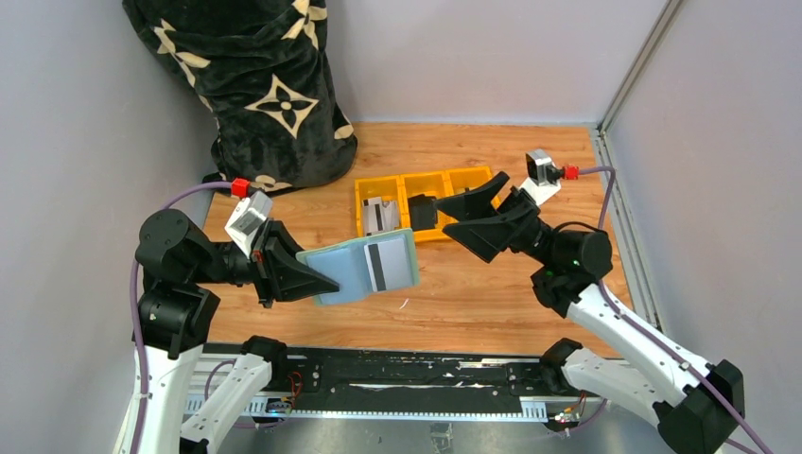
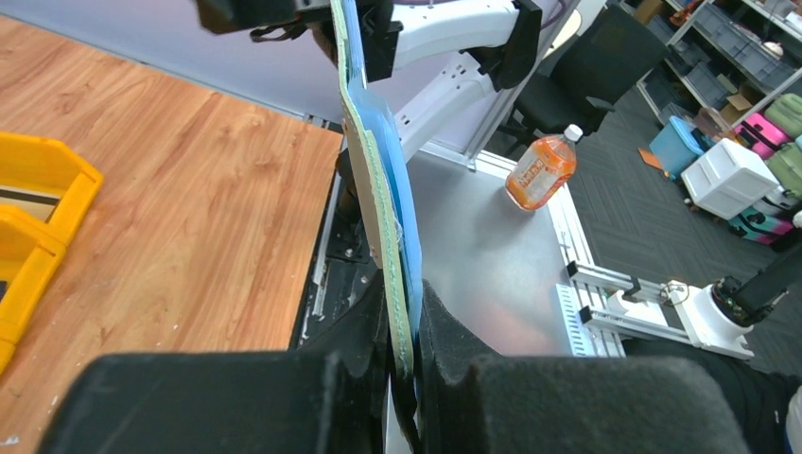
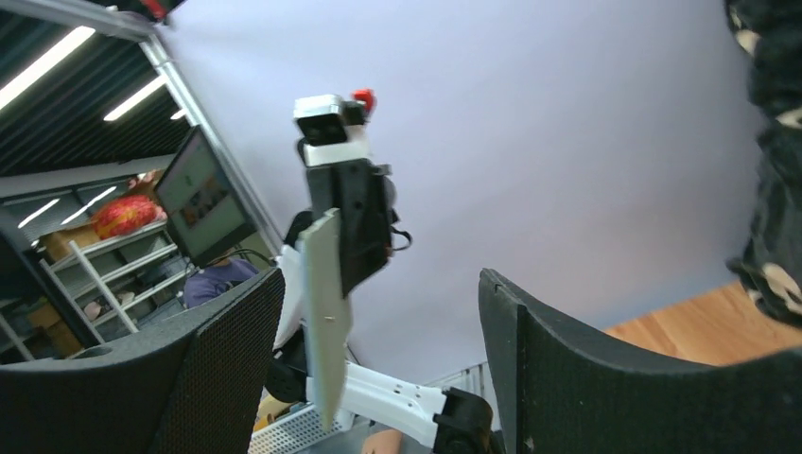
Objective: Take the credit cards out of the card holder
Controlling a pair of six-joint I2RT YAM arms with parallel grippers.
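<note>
The pale blue card holder [image 1: 342, 266] is spread open above the table in the top view, and my left gripper [image 1: 331, 286] is shut on its left part. A white card [image 1: 395, 263] with a dark stripe shows in its right half. Seen edge-on in the left wrist view, the holder [image 2: 378, 180] rises from between the pinched fingers. To the holder's right, my right gripper [image 1: 468, 229] is open and empty, its fingers facing it. The holder's thin edge [image 3: 326, 317] shows between the spread fingers in the right wrist view, some way beyond them.
A yellow divided tray [image 1: 361, 210] stands behind the holder. White cards [image 1: 380, 216] lie in its left compartment, and something dark [image 1: 422, 212] is in the middle one. A dark patterned cloth [image 1: 284, 95] fills the back left. Front and right table areas are clear.
</note>
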